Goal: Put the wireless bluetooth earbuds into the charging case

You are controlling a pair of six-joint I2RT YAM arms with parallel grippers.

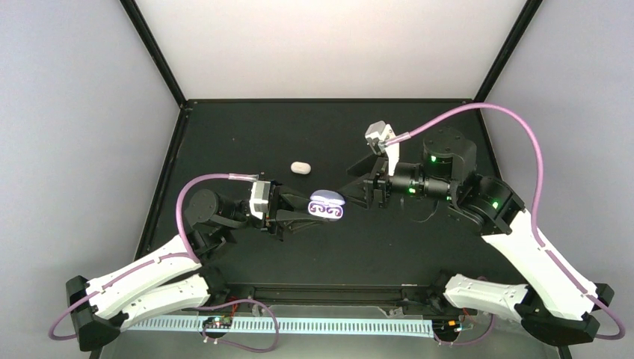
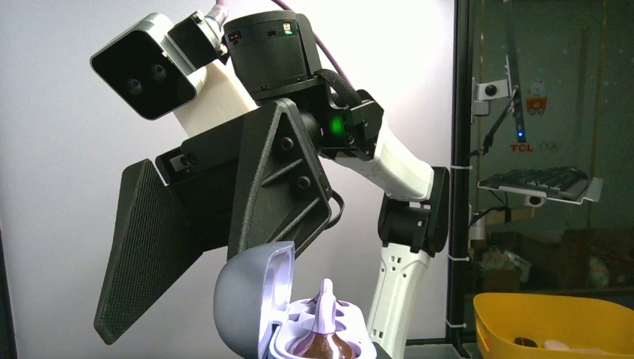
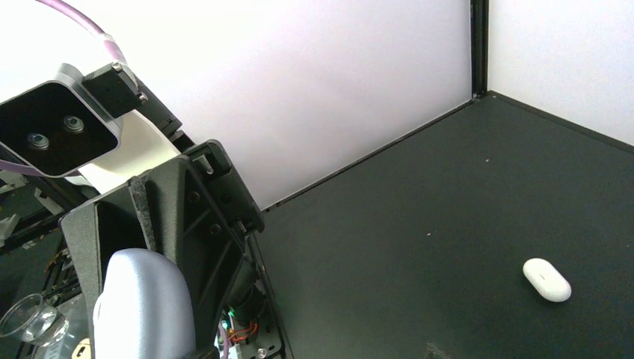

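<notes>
In the top view my left gripper (image 1: pixel 311 206) is shut on the charging case (image 1: pixel 326 210), which hangs above the black table with its lid raised. The left wrist view shows the grey-blue lid (image 2: pixel 245 303) and the lilac inside (image 2: pixel 360 329) with glossy brown hollows; whether an earbud sits in there I cannot tell. To the right of the case, close by, my right gripper (image 1: pixel 350 179) has its fingers (image 2: pixel 142 247) well apart, with nothing visible between them. In the right wrist view the lid's back (image 3: pixel 146 307) covers part of the left fingers.
A smooth white oblong piece (image 1: pixel 300 167) lies on the table behind the case; I cannot tell if it is an earbud. The surrounding table (image 1: pixel 239 142) is otherwise bare. Both arms stand close together at the case.
</notes>
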